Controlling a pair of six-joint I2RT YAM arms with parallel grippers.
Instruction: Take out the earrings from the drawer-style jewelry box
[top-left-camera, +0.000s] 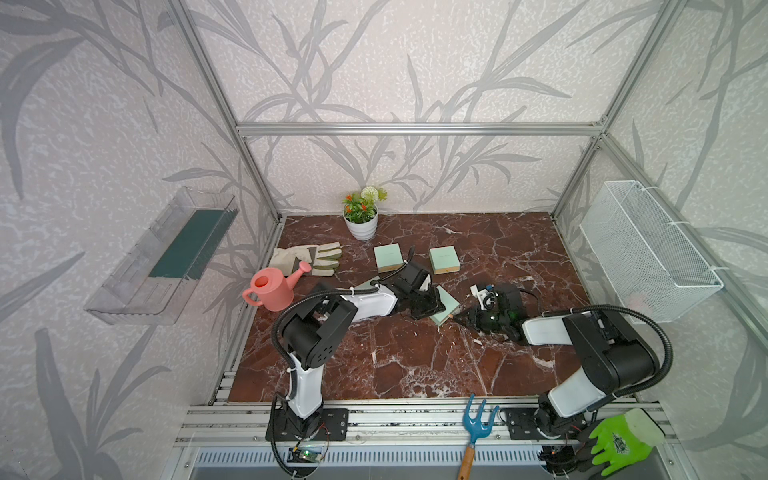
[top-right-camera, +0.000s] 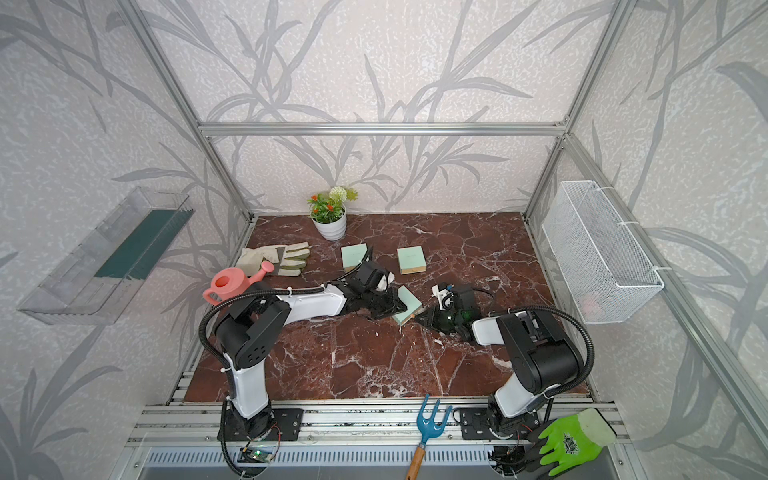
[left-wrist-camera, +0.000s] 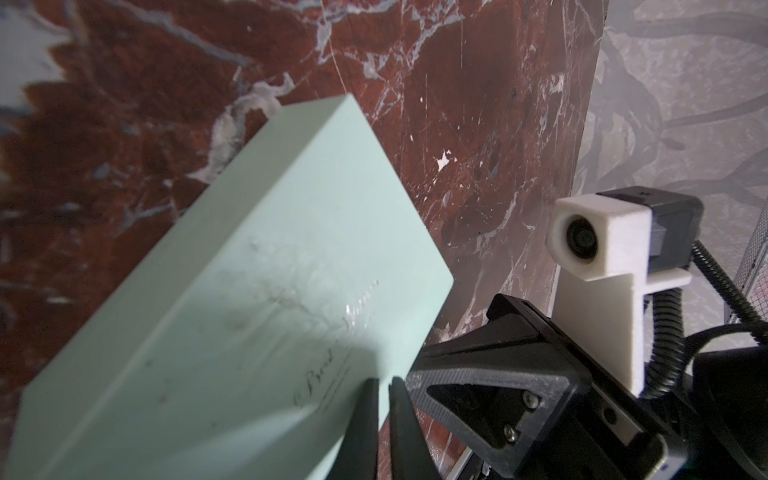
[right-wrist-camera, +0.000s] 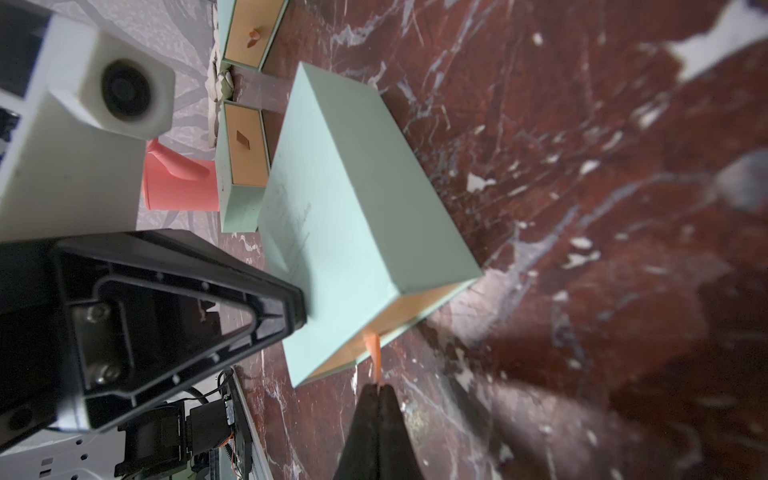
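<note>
A pale green jewelry box (top-left-camera: 445, 302) lies on the marble table between my grippers. In the right wrist view its tan drawer front (right-wrist-camera: 412, 312) is closed, with a small orange pull tab (right-wrist-camera: 373, 353) sticking out. My right gripper is shut just off the tab's end; nothing shows between its fingers. My left gripper is shut with its tips against or just over the box's lid, near the printed lettering; nothing shows between its fingers. No earrings can be seen.
Two more green boxes, one at the back left (top-left-camera: 389, 256) and one at the back right (top-left-camera: 445, 258), stand behind. The pink watering can (top-left-camera: 273, 289), work gloves (top-left-camera: 307, 259) and potted flowers (top-left-camera: 362, 224) occupy the left and back. At the table's front edge lie a blue hand fork and a bright green glove.
</note>
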